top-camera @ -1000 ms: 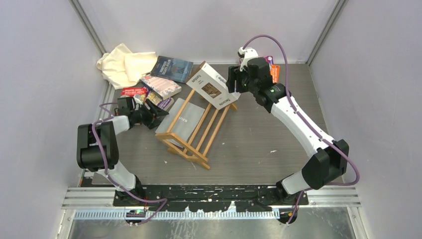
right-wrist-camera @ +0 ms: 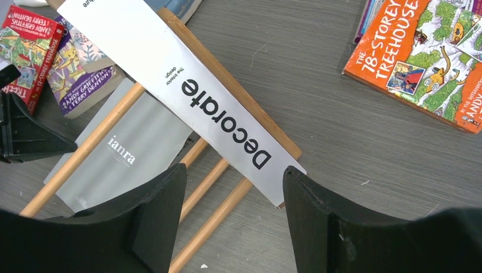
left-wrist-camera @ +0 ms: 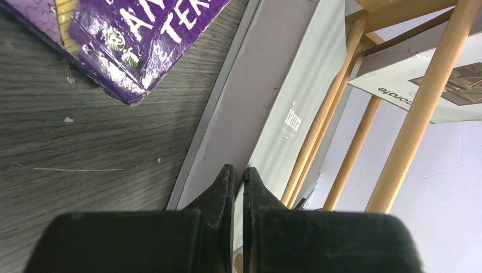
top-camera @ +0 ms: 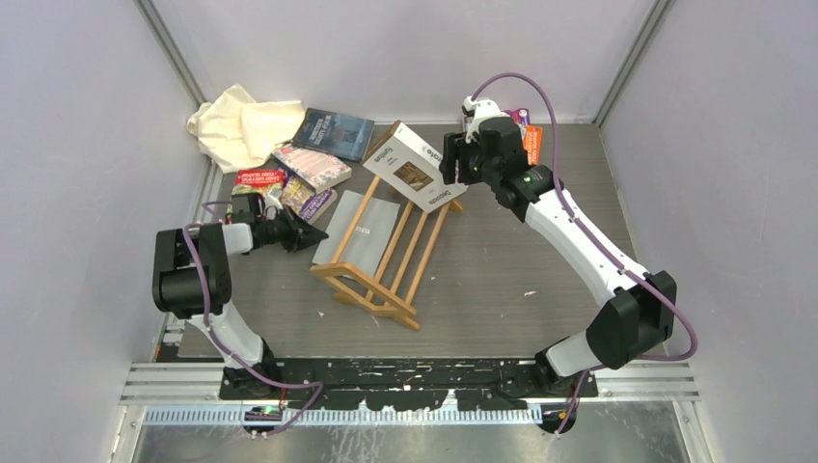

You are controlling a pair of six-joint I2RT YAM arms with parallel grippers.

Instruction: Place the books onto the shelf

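A white "Decorate" book (top-camera: 415,169) lies tilted across the back of the wooden rack (top-camera: 413,313); its spine (right-wrist-camera: 199,102) fills the right wrist view's middle. A grey book (top-camera: 355,246) lies inside the rack; in the left wrist view its edge (left-wrist-camera: 293,114) runs beside my left gripper. That gripper is shut, fingertips at the grey book's side, with nothing clearly held. My right gripper hangs over the white book's end, fingers apart with a gap between them.
Books lie at the back left: dark blue (top-camera: 333,133), floral (top-camera: 311,166), purple (top-camera: 307,201) and red (top-camera: 258,178). Cream cloth (top-camera: 241,130) lies behind them, an orange treehouse book (right-wrist-camera: 415,62) at back right. Table floor (top-camera: 511,280) is clear at front right.
My left gripper's fingers have closed, and it has moved slightly right. The rack and grey book have shifted slightly right and toward the front. The right arm is nearly still.
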